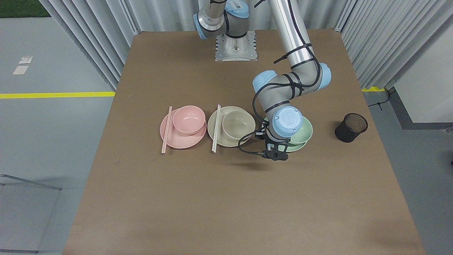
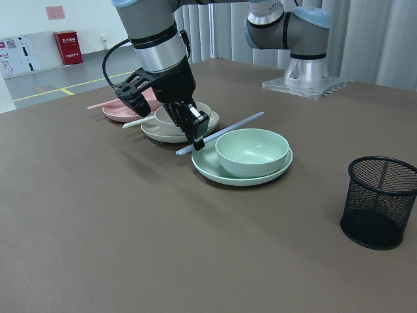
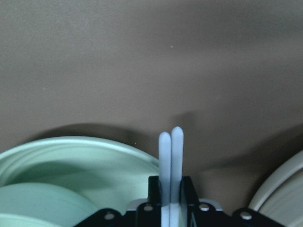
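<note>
My gripper [image 1: 274,151] hangs low at the front-left rim of the green plate [image 2: 241,180], on which a green bowl [image 2: 251,147] stands. Between its fingers in the wrist view is a pair of pale chopsticks [image 3: 171,175], lying side by side; in the left view they [image 2: 238,123] slant along the green plate, behind the bowl, with the gripper [image 2: 197,140] shut on them. The cream plate with its bowl [image 1: 238,125] and chopsticks [image 1: 216,127] is to the left in the front view.
Farther left is a pink plate [image 1: 180,140] with bowl and chopsticks [image 1: 166,129]. A black mesh cup [image 1: 351,127] stands to the right. The front of the table [image 1: 242,204] is clear. The base of my own arm [image 1: 235,51] sits at the back.
</note>
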